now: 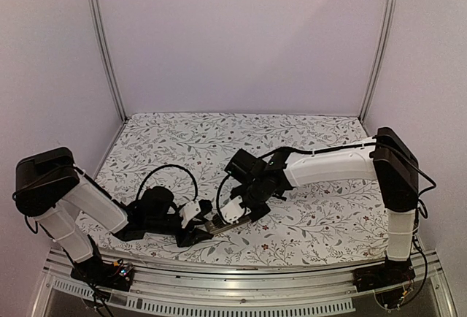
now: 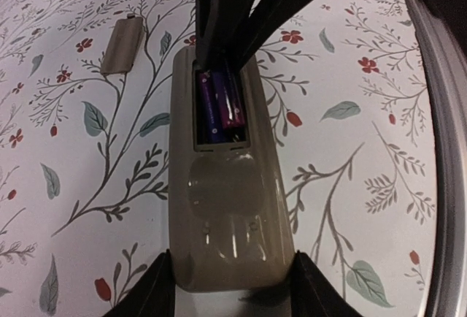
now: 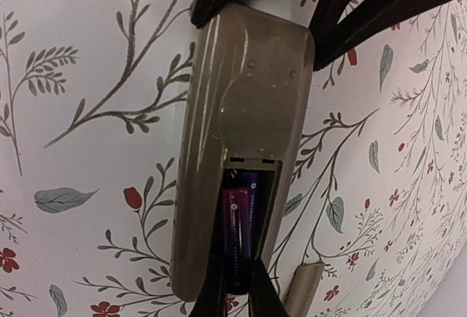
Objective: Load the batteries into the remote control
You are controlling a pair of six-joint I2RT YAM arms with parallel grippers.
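The grey-brown remote [image 2: 226, 207] lies back up with its battery compartment uncovered. My left gripper is shut on the remote's near end. Inside the compartment are two batteries, a blue one [image 3: 253, 185] and a purple-pink one [image 3: 236, 226], the latter lying partly over the other. My right gripper is at the compartment's far end, shut on the purple-pink battery's end. In the top view both grippers meet over the remote, which is largely hidden by them.
The loose battery cover [image 2: 122, 44] lies on the floral table apart from the remote. The rest of the table [image 1: 168, 138] is clear. A metal rail runs along the front edge.
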